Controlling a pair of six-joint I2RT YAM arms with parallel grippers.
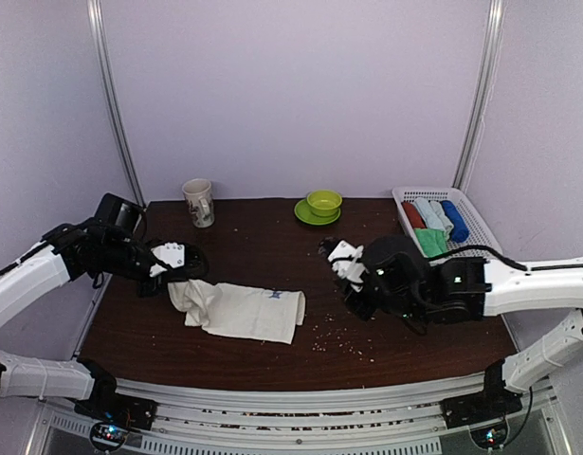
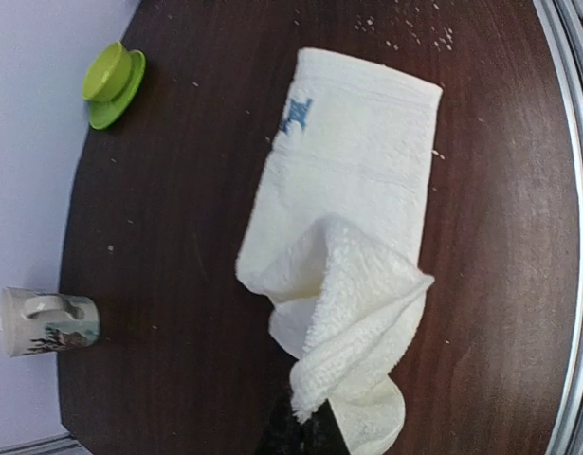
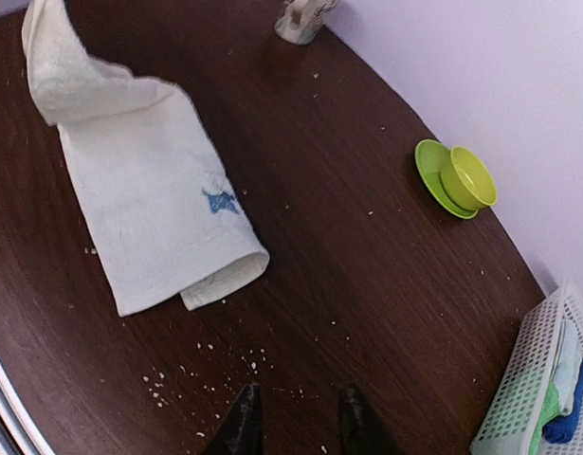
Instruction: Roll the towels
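Observation:
A white towel with a blue mark [image 1: 253,313] lies on the dark table, its right part flat and its left end bunched and lifted [image 2: 357,313]. My left gripper [image 1: 177,275] is shut on that left end; the towel hides much of its fingertips in the left wrist view. My right gripper hangs over bare table to the right of the towel, its fingers parted with nothing between them.
A white basket [image 1: 471,227] with several rolled cloths stands at the back right. A green bowl [image 1: 324,199] on a saucer and a mug [image 1: 198,204] stand at the back. Crumbs lie right of the towel.

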